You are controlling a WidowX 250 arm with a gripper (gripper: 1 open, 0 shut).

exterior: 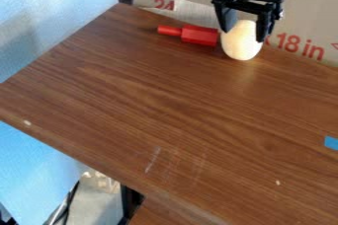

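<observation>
At the back of the wooden table, my black gripper point(244, 20) is lowered over a cream egg-shaped object point(240, 45), its fingers coming down on either side of the top. Whether they press on it I cannot tell. A red cylinder with a narrower handle point(199, 35) lies on the table just left of the egg.
The wooden table point(158, 120) is clear in the middle and front. A cardboard panel point(310, 12) stands behind it, blue tape point(330, 142) is at the right edge, and the table's left edge drops off beside a pale blue surface.
</observation>
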